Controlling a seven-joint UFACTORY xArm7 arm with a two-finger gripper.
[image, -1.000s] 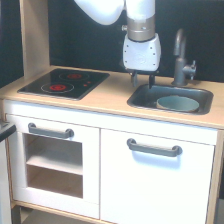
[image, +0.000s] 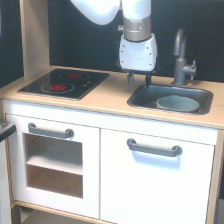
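Observation:
My gripper (image: 139, 78) hangs pointing down over the back of the wooden counter, just left of the sink. Its two dark fingers stand apart, and nothing shows between them. In the dark sink (image: 146, 102) lies a grey-green round object (image: 178, 103), perhaps a pot or bowl; its exact kind cannot be told. The gripper is up and to the left of that object, not touching it.
A grey metal faucet (image: 180, 60) rises behind the sink. To the left is a black stovetop (image: 62, 84) with red rings. Below are an open-fronted shelf (image: 55, 155) and a white cabinet door (image: 150, 185), each with a dark handle above or on it. The counter's front strip is clear.
My gripper has shifted a little to the left. The sink, the object in it and the cabinets look the same.

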